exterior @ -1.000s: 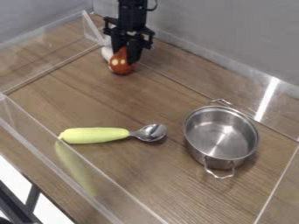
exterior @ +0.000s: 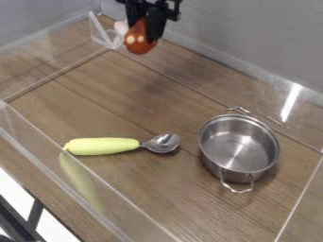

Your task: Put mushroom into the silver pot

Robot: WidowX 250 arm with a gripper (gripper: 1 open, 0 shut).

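Note:
The mushroom (exterior: 140, 36), orange-red with a pale part at its left, hangs above the far end of the wooden surface near the top of the view. My black gripper (exterior: 146, 21) is shut on it from above, and the fingers partly hide it. At the right stands the silver pot (exterior: 239, 147), upright and empty, its two handles pointing to the back and the front. The held mushroom is well apart from the pot, up and to its left.
A spoon with a pale yellow-green handle (exterior: 104, 146) lies at the front left, its metal bowl (exterior: 161, 143) toward the pot. Clear walls border the wooden surface (exterior: 139, 99), whose middle is bare.
My gripper has risen toward the top of the view with the mushroom in it, lifting it off the surface and slightly to the right. The pot and spoon have not moved.

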